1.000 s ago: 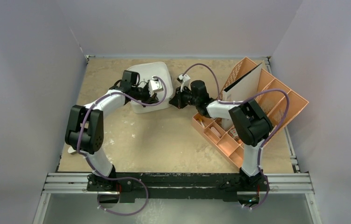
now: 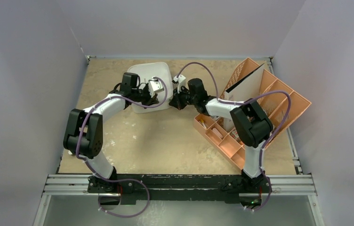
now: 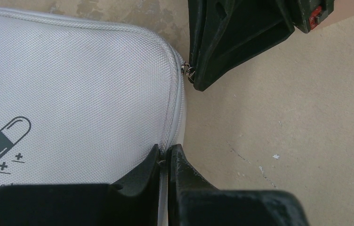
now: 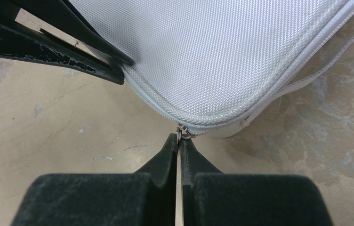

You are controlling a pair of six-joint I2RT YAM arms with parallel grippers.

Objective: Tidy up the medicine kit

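A white fabric medicine bag (image 2: 143, 68) with a printed capsule (image 3: 3, 139) lies at the back left of the table. My left gripper is shut on the bag's piped edge along its near side. At the bag's corner, my right gripper is shut on the small metal zipper pull (image 4: 184, 132). The two grippers are close together, each showing in the other's wrist view.
A peach organizer box (image 2: 229, 146) with compartments and raised panels fills the right of the table, under my right arm, holding small items. The front middle and left of the table (image 2: 156, 146) are mostly clear.
My right gripper has shifted slightly left and up in the top view. The left arm and bag have moved very little.
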